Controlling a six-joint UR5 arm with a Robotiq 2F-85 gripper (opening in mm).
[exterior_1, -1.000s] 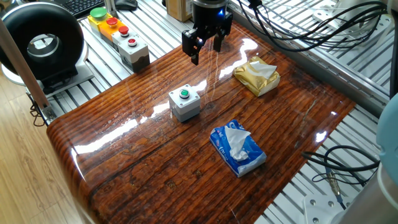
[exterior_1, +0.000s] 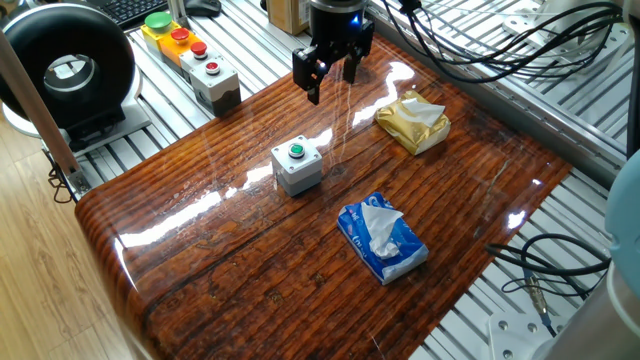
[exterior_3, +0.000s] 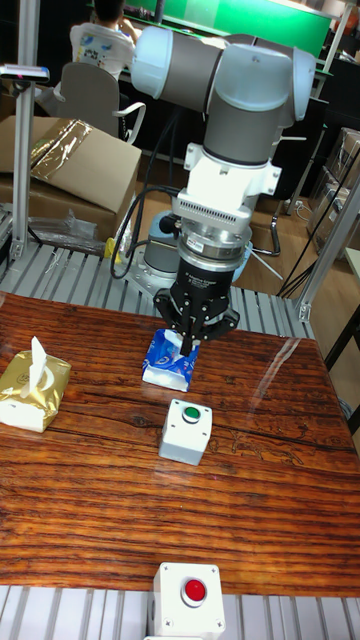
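My gripper (exterior_1: 332, 84) hangs in the air over the far part of the wooden table, its two black fingers spread apart with nothing between them. From the other side, the gripper (exterior_3: 189, 339) overlaps the blue tissue pack in the picture. A white box with a green button (exterior_1: 297, 166) stands upright mid-table, clear of the fingers. The blue tissue pack (exterior_1: 354, 232) lies nearer the front in exterior view 1, a white tissue sticking out. A gold tissue pack (exterior_1: 413, 126), also with a tissue out, rests to the right of the gripper.
Several button boxes stand in a row beyond the table edge, including a grey-white one with a red button (exterior_1: 216, 86). Black cables (exterior_1: 500, 65) loop at the upper right. Bare glossy wood (exterior_1: 230, 270) fills the table's left and front.
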